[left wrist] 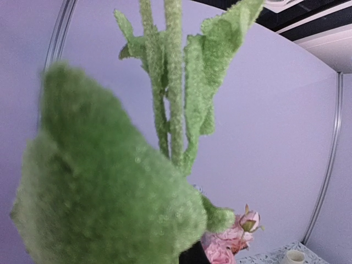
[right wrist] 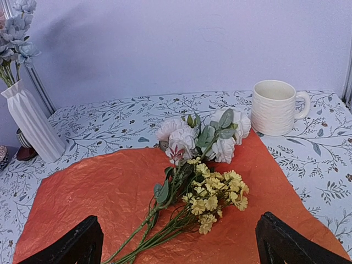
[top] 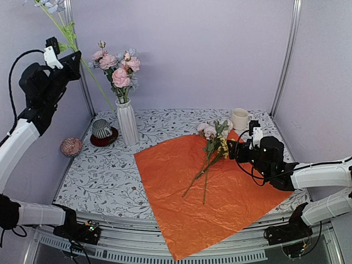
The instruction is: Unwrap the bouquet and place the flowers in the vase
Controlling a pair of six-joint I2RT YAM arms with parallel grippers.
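Note:
My left gripper point(top: 74, 65) is raised at the far left, shut on a long green stem point(top: 93, 80) with pale blue flowers point(top: 50, 5) and fuzzy leaves point(left wrist: 110, 187), which fill much of the left wrist view. Just right of it, the white vase point(top: 127, 124) holds pink roses point(top: 121, 77) and pale blue flowers. White flowers point(right wrist: 181, 137) and yellow flowers point(right wrist: 212, 198) lie on orange paper point(right wrist: 82, 198). My right gripper hangs open above the paper, nothing between its fingers.
A white mug point(top: 240, 117) stands at the back right. A striped cup point(top: 102, 128) on a dark saucer and a pinkish round object point(top: 71, 147) sit at the left. The front-left tabletop is clear.

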